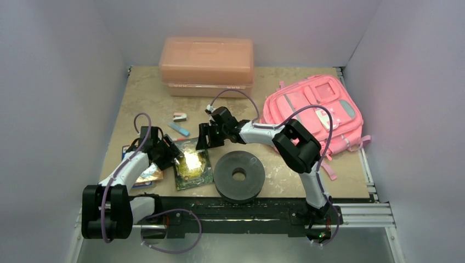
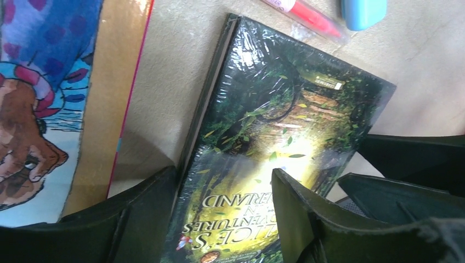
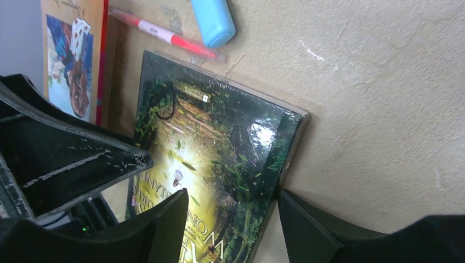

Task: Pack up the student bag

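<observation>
A dark green book point(image 1: 193, 172) with a glossy yellow middle lies flat on the table. Over its left edge, my left gripper stands part open, one finger point(image 2: 145, 205) beside the page edges and the other above the cover point(image 2: 323, 137). My right gripper is part open too, straddling the book's right edge: one finger point(image 3: 167, 219) over the cover, the other on the outer side. No grip on the book shows. At the far right rests the pink backpack point(image 1: 315, 107), front side up.
Further books point(image 1: 148, 178) lie left, under my left arm. A red pen point(image 3: 175, 38), a blue marker point(image 1: 179, 129) and a stapler point(image 1: 180, 117) are behind the green book. A black disc point(image 1: 239, 192) stands right of it; a peach box point(image 1: 208, 63) is at the back.
</observation>
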